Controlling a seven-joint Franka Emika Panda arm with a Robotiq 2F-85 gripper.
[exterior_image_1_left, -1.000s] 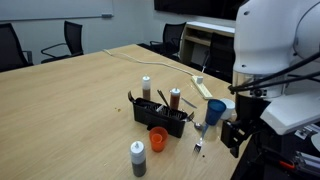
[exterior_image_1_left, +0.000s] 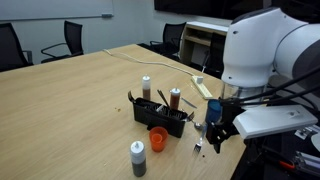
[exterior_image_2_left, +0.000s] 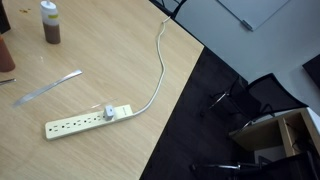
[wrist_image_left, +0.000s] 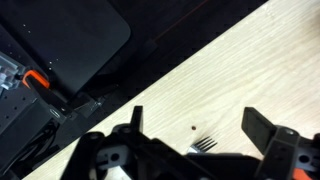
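My gripper is open above the table, its two black fingers wide apart with nothing between them. In the wrist view, the tines of a fork (wrist_image_left: 204, 145) show on the wood below the gap between the fingers; the rest of the fork is hidden behind the gripper. Exterior view 1 has the fork (exterior_image_1_left: 198, 147) lying near the table's edge. An orange cup (exterior_image_1_left: 158, 140) is left of it, and a blue cup (exterior_image_1_left: 214, 112) stands partly behind my arm.
A black box with utensils (exterior_image_1_left: 160, 118) stands beside the orange cup, with a white-capped bottle (exterior_image_1_left: 138, 160) nearer the camera. A red-brown bottle (exterior_image_1_left: 174, 98) stands behind the box. Farther back lies a power strip (exterior_image_2_left: 88, 122) with its cord. The table's left side is clear.
My arm has moved left in exterior view 1 and now covers part of the blue cup. A white object beside that cup has become hidden. The fork and orange cup have stayed put.
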